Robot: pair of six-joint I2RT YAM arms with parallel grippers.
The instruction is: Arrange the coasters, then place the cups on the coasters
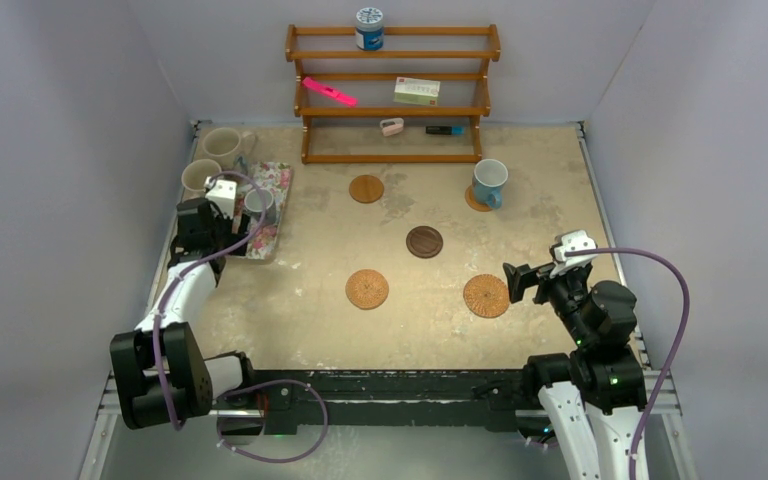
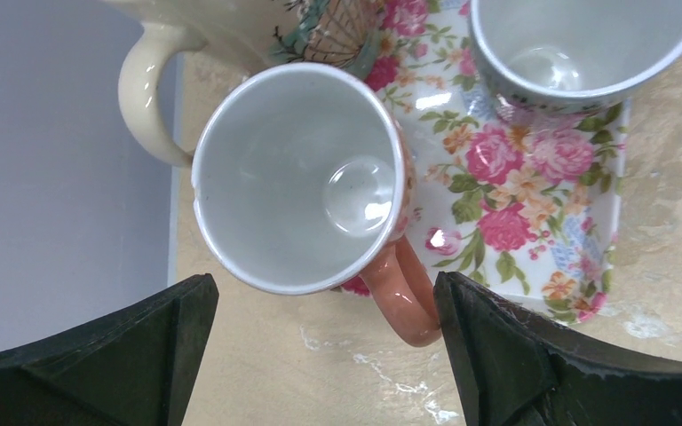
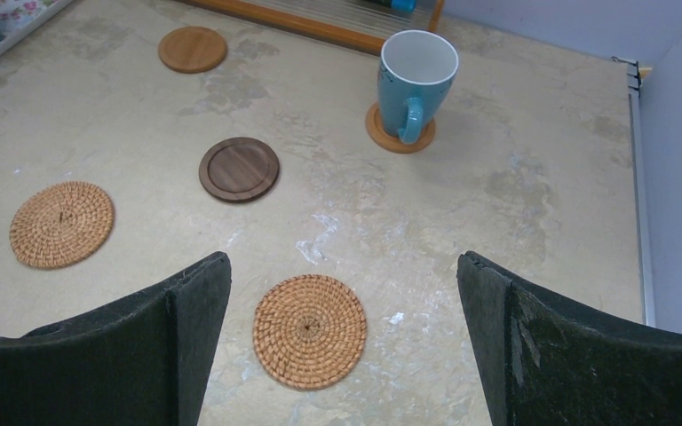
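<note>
A white-lined cup with a reddish-brown handle [image 2: 297, 177] stands upright at the tray's edge. My left gripper is open over its near side; the handle points toward the right finger [image 2: 488, 337], and whether they touch I cannot tell. Beside it are a cream mug [image 2: 240, 31] and a grey-white cup [image 2: 586, 53] on the floral tray [image 2: 515, 204]. Free coasters are light wood [image 1: 366, 188], dark wood [image 1: 424, 241] and two woven ones [image 1: 367, 289] [image 1: 486, 296]. A blue cup [image 1: 490, 180] sits on another wooden coaster [image 1: 475, 200]. My right gripper hovers open and empty near one woven coaster.
At the back, a wooden rack [image 1: 392, 110] bears a jar [image 1: 369, 32], a pink item [image 1: 329, 92], a small box [image 1: 417, 91] and other small things. Bare table lies between the coasters. The left wall is close beside the cups.
</note>
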